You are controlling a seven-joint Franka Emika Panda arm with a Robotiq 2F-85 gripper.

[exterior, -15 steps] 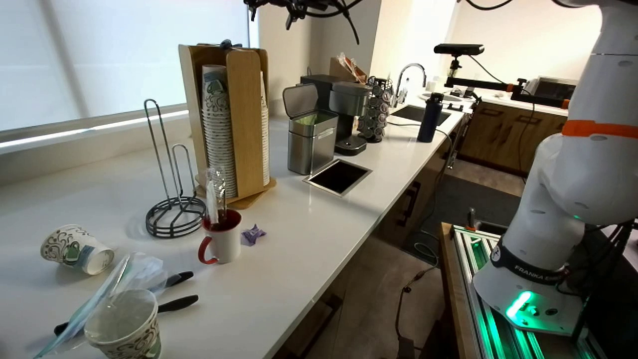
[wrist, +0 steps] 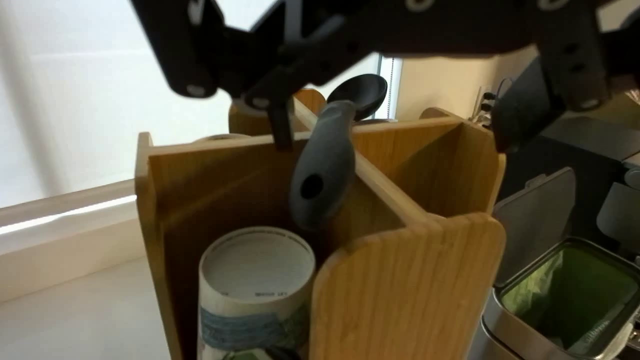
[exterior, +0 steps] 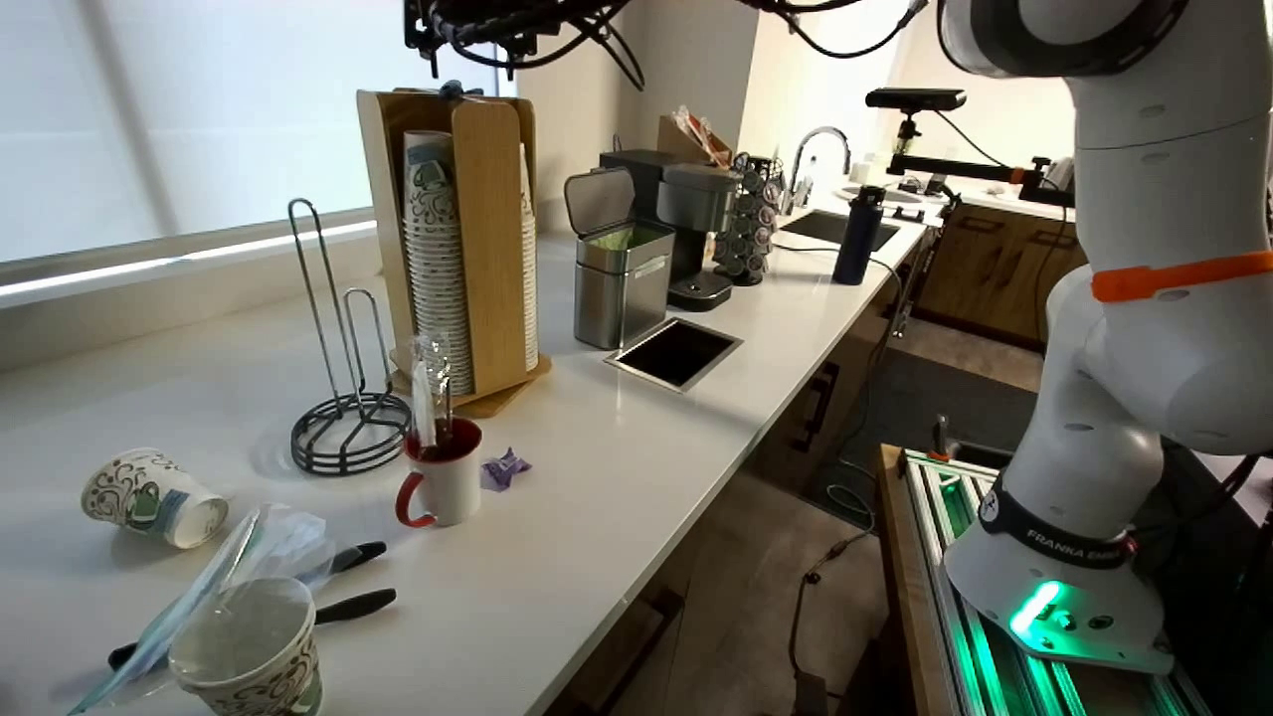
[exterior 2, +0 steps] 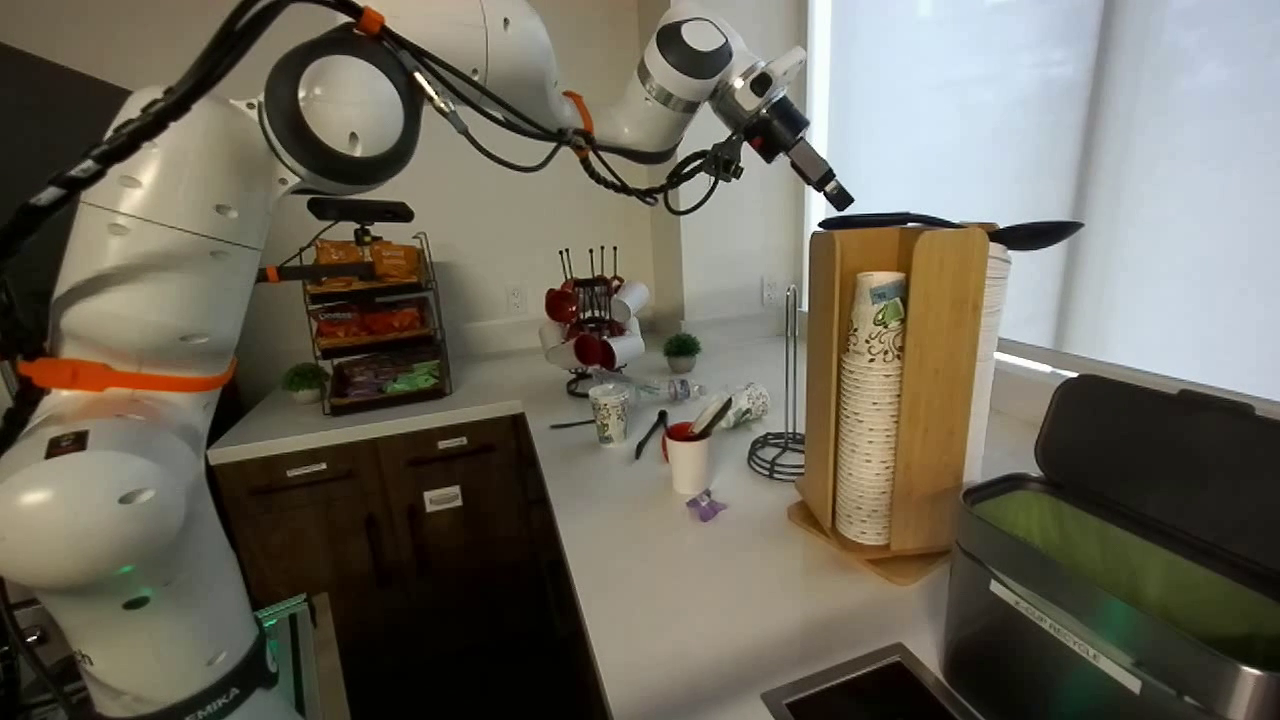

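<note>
A black spoon-like utensil [exterior 2: 1038, 234] lies across the top of the wooden cup holder [exterior 2: 942, 396]. In the wrist view, the handle of this utensil [wrist: 324, 165], with a hole at its end, points towards the camera; its round bowl is at the far side. My gripper is open above the holder, nothing held. One of its fingers [wrist: 280, 125] appears just left of the handle, and the other is well to the right. From exterior view 1, the gripper [exterior: 471, 66] shows at the top edge, over the holder. Whether a finger touches the handle, I cannot tell.
Stacked paper cups [wrist: 258, 270] fill a holder compartment. Beside it stand an open-lidded metal bin [exterior: 623, 280] and a wire stand [exterior: 349, 430]. A red-and-white mug [exterior: 448, 483], a purple wrapper [exterior: 506, 467] and loose paper cups occupy the counter. Its front strip has free room.
In exterior view 1, my gripper has moved left and slightly down, to over the wooden holder. The arm has swung left too. The counter items have not moved.
</note>
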